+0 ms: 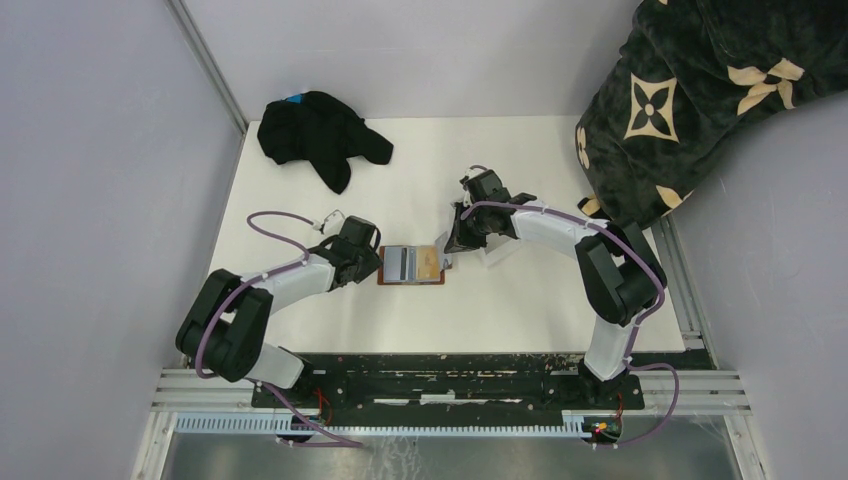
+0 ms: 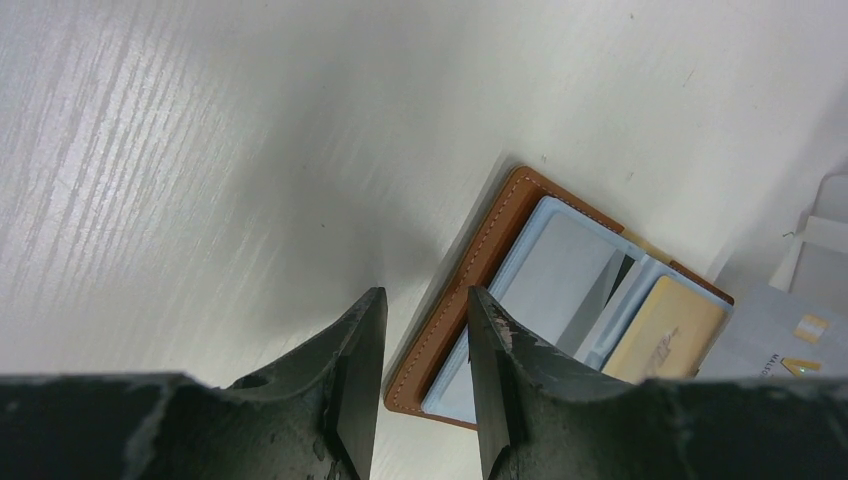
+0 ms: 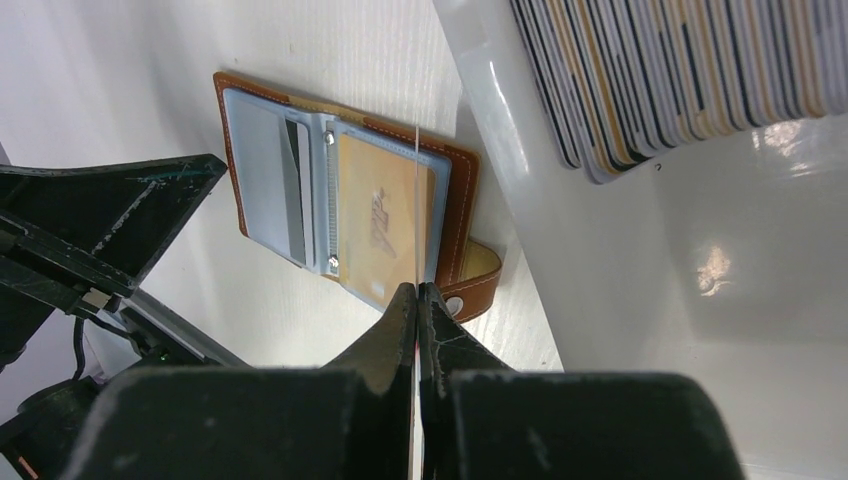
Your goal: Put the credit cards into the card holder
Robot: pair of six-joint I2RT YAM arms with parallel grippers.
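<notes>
The card holder [image 1: 411,283] lies unfolded on the white table, brown with clear sleeves. A tan card or insert [image 3: 375,220] shows under its right sleeve, and the left sleeve [image 2: 560,265] looks pale grey. A thin grey card [image 2: 775,335] with gold marks is pinched in my right gripper. Edge-on in the right wrist view, this card [image 3: 417,200] passes in front of the holder's right half. My left gripper stands open and empty by the holder's left edge, its right finger overlapping that edge in view.
Right of the holder stands a white tray [image 3: 610,260] bearing a row of several cards [image 3: 680,70], close to my right gripper. Black cloth [image 1: 320,135] lies at the back left. A dark patterned cushion [image 1: 690,110] leans at the back right. The front of the table is clear.
</notes>
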